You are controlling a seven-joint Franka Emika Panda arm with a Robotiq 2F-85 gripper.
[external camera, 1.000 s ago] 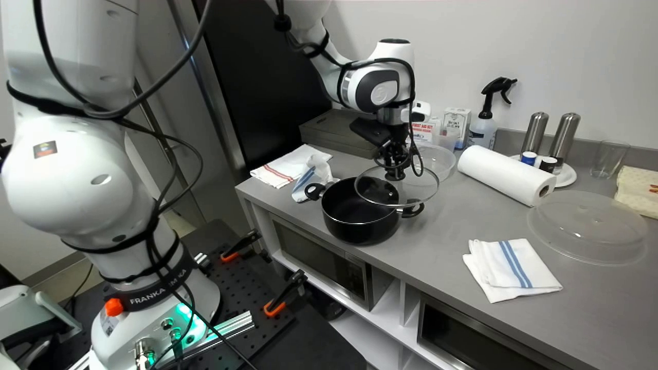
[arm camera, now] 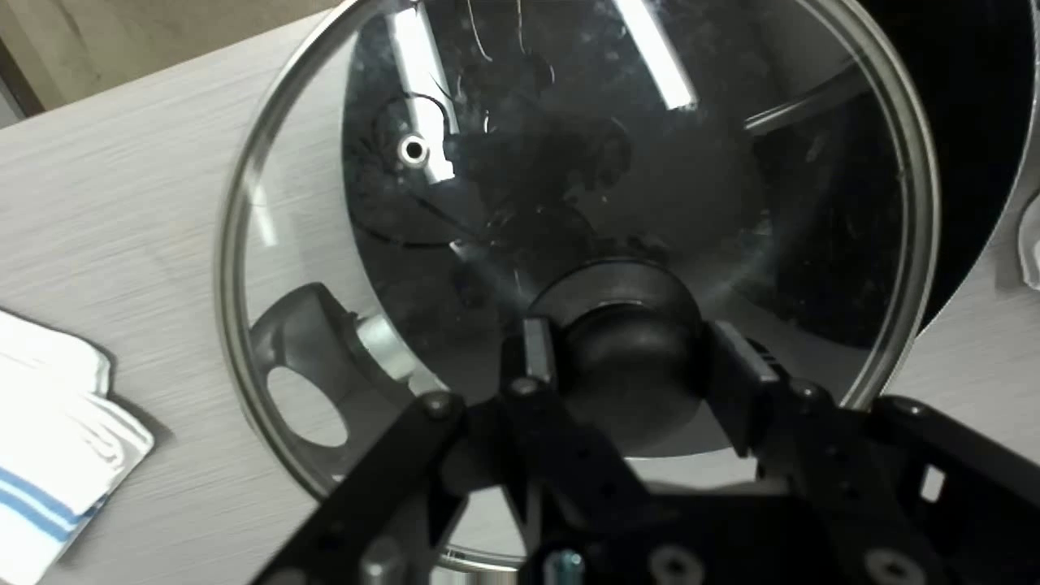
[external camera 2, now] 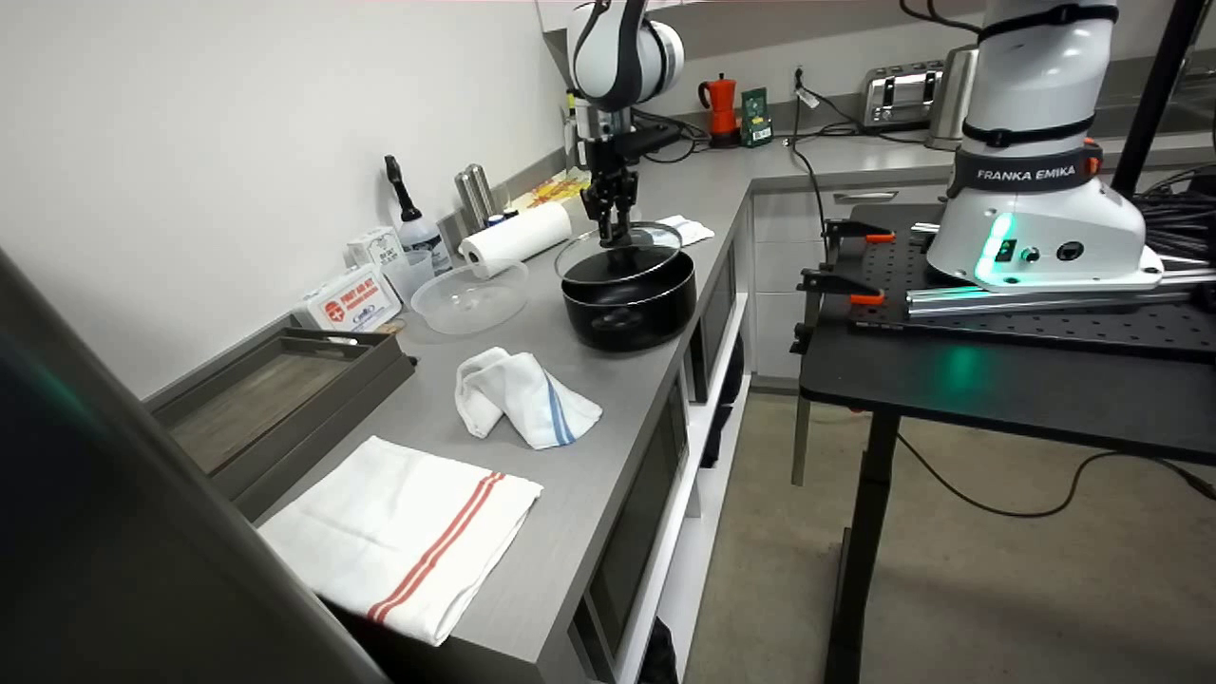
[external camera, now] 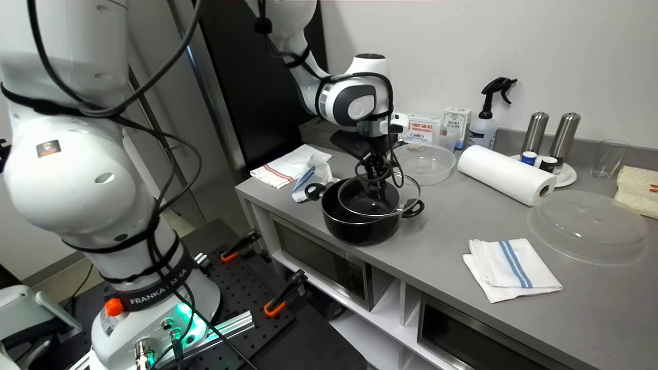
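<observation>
A black two-handled pot (external camera: 361,228) stands on the grey counter near its front edge. Over it is a clear glass lid (external camera: 407,197) with a metal rim, off-centre toward one side handle, so part of the opening shows. My gripper is shut on the lid's round black knob (arm camera: 634,380), one finger on each side. In exterior view 2 the lid (external camera 2: 570,264) looks slightly tilted, and its far rim overhangs the pot (external camera 2: 627,319). Whether the lid touches the pot's rim I cannot tell.
A crumpled white towel (external camera 2: 519,399) lies close to the pot. Behind are a clear plastic bowl (external camera: 425,165) and a paper towel roll (external camera: 506,174). A folded blue-striped towel (external camera: 512,268) and a plastic cover (external camera: 589,228) lie further right, with bare counter between.
My arm has moved left and down in exterior view 1, carrying the lid. The lid now covers more of the pot's opening; the pot has stayed put.
</observation>
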